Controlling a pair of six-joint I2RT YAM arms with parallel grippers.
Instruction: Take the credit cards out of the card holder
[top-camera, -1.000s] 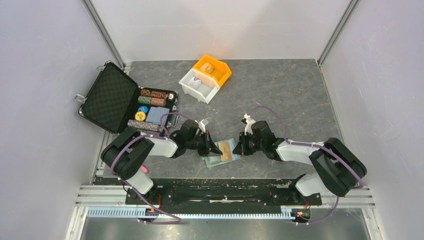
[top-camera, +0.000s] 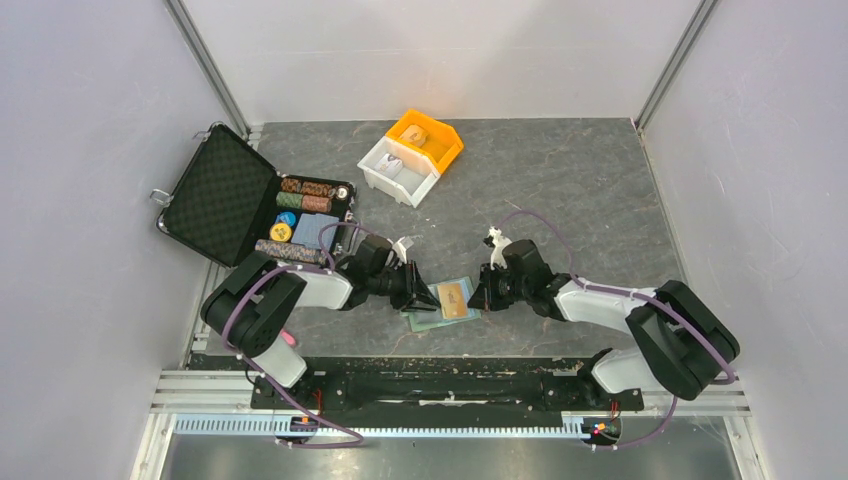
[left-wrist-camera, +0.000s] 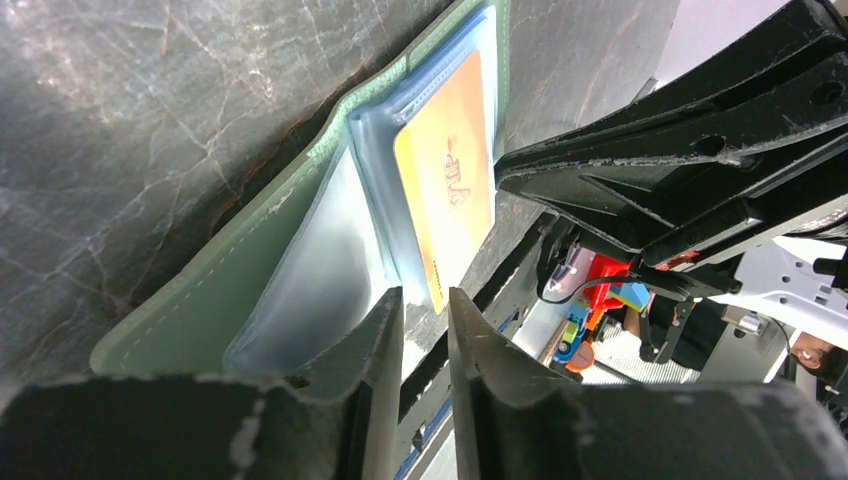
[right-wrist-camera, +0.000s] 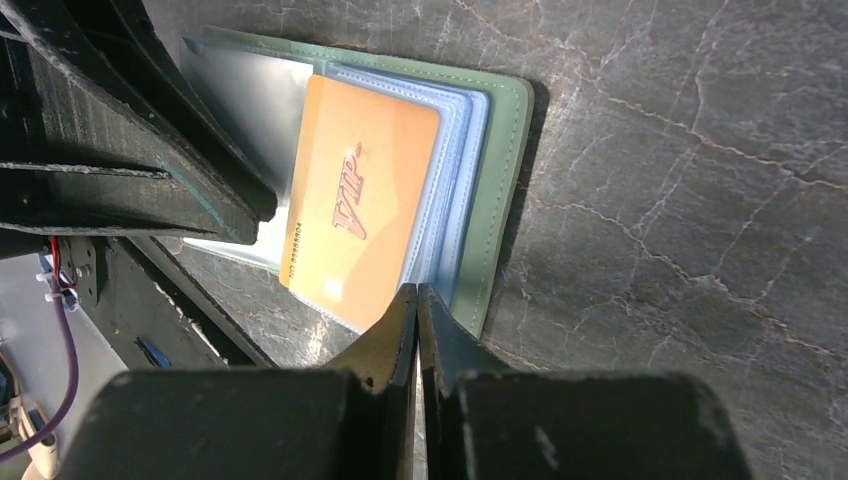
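The opened card holder (top-camera: 424, 321) lies flat on the dark table, its green cover and clear sleeves spread out. One orange card (right-wrist-camera: 362, 190) with "VIP" lettering shows on top of the blue-edged sleeves (right-wrist-camera: 470, 180). At the card's left edge is my left gripper, its fingers slightly apart; the card's edge appears just beyond the gap, and I cannot tell whether it reaches between them. My right gripper is shut, with nothing showing between its fingers, its tips by the sleeves' right side.
A black case (top-camera: 225, 200) of rolls and tape stands open at the left. White (top-camera: 410, 192) and orange (top-camera: 445, 150) bins sit at the back. Open table lies to the right. Both arms are close together over the holder.
My left gripper has drawn back slightly to the left, and its fingers look more spread, uncovering more of the orange card. The right gripper has barely moved; the holder stays put.
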